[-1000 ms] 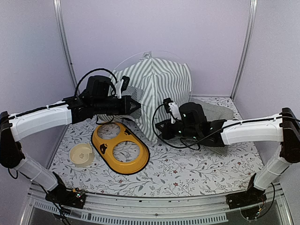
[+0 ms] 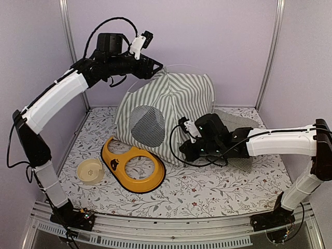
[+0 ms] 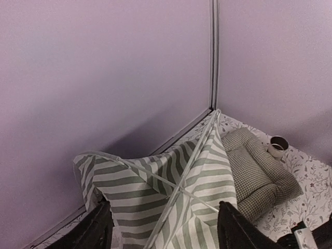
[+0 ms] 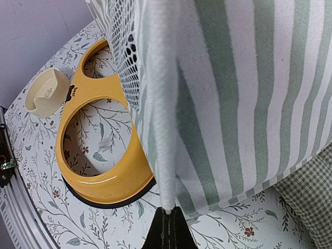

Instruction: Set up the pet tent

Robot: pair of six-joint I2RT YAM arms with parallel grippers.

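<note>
The green-and-white striped tent [image 2: 189, 93], with a mesh window [image 2: 146, 126], stands partly raised at the back middle, thin white poles arching over its top. My left gripper [image 2: 157, 69] is open at the tent's peak; in the left wrist view the crossing poles [image 3: 178, 187] lie between and beyond its fingers, apart from them. Low at the tent's front corner, my right gripper [image 2: 185, 150] is shut on the white fabric edge [image 4: 167, 155], which runs down to its fingertips in the right wrist view.
A yellow bowl holder [image 2: 136, 181] lies front left, a cream bowl [image 2: 89, 171] left of it. A grey cushion [image 2: 241, 119] lies behind the right arm; a cup [image 3: 278, 151] stands beside it in the left wrist view. The front floor is mostly clear.
My left gripper has risen and moved right to the tent's top. My right gripper moved slightly right and down with the tent's corner.
</note>
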